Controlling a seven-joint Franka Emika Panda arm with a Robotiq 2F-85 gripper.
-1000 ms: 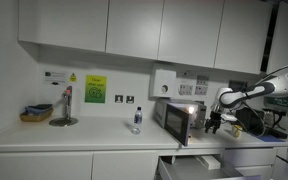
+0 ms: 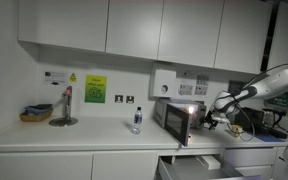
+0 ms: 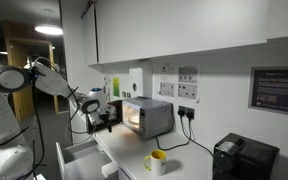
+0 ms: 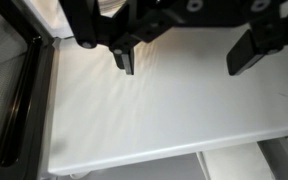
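Note:
My gripper is open over the white worktop (image 4: 154, 110), with only bare surface showing between its fingers. In exterior view 1 the gripper (image 2: 212, 122) hangs just right of the microwave (image 2: 198, 115), by its front. The microwave door (image 2: 178, 121) stands swung out, and the lit inside (image 3: 133, 118) shows in exterior view 2. That door's dark edge (image 4: 29, 105) runs down the left side of the wrist view. The turntable plate inside the microwave is visible in exterior view 2.
A pulled-out drawer (image 4: 234, 162) sits below the worktop's front edge. Right of the microwave stand a yellow-and-white mug (image 3: 156, 162) and a black toaster-like appliance (image 3: 244, 158). A bottle (image 2: 137, 121) is left of the door; beyond it are a tap (image 2: 68, 100) and a basket (image 2: 36, 112).
My arm has lowered over the last second, its elbow now lower in the view. The gripper has lowered slightly near the microwave; the microwave door and the drawer look unmoved.

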